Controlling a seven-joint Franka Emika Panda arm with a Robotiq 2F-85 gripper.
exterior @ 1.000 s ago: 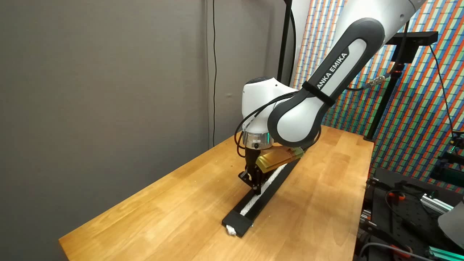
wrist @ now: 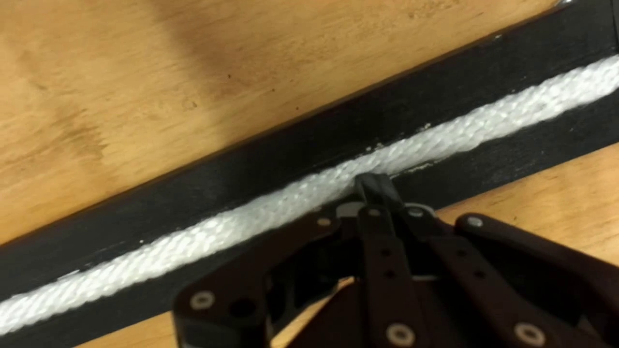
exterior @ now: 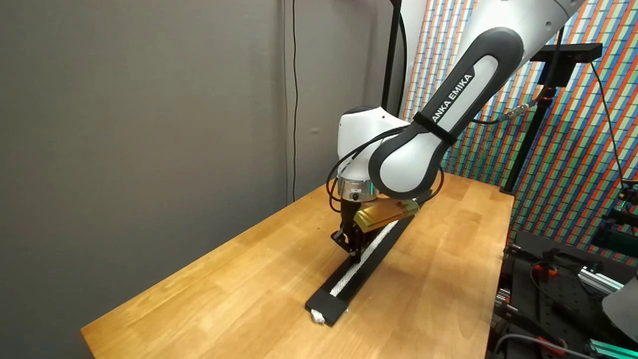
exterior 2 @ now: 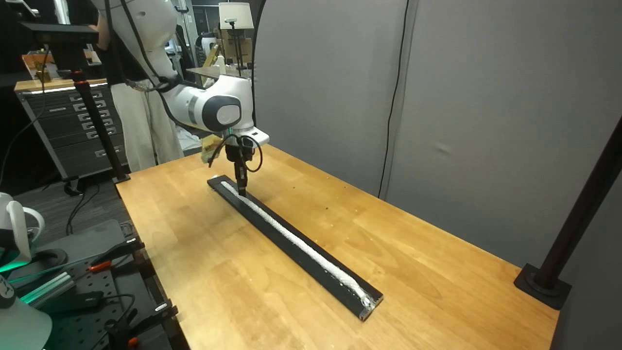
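Observation:
A white braided rope [exterior 2: 303, 251] runs lengthwise along a long black board [exterior 2: 272, 234] that lies flat on the wooden table. Near one end of the board, my gripper [exterior: 357, 258] points straight down with its tips at the rope. Seen from the wrist, the gripper is shut, and its fingertips [wrist: 380, 188] meet the lower edge of the rope [wrist: 272, 209]. Nothing shows between the fingers. Whether the tips press on the rope or only hover just over it, I cannot tell.
Bare wood [exterior 2: 192, 233] surrounds the board on both sides. A grey partition [exterior: 179, 119] stands behind the table's far edge. Black tools and clamps [exterior 2: 111, 291] crowd a cart beside the table, and a black post [exterior 2: 548, 262] rises at the right.
My gripper has moved slightly up and away along the board, farther from its near end. The board and rope look unmoved.

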